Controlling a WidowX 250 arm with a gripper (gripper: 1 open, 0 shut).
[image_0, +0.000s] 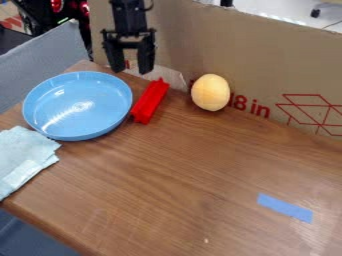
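Observation:
My black gripper (130, 62) hangs open above the back of the table, over the area behind a blue plate (78, 116) and a red cylindrical object (151, 101). The red object lies just right of the plate, below and right of the gripper. A pale yellow, egg-shaped object (210, 92) sits farther right, near the cardboard. Nothing shows between the gripper's fingers.
A folded pale cloth (22, 160) lies at the front left. A cardboard wall (281, 70) bounds the back, a grey surface (38, 65) the left. A blue tape strip (285, 208) is at the right. The centre and right of the table are clear.

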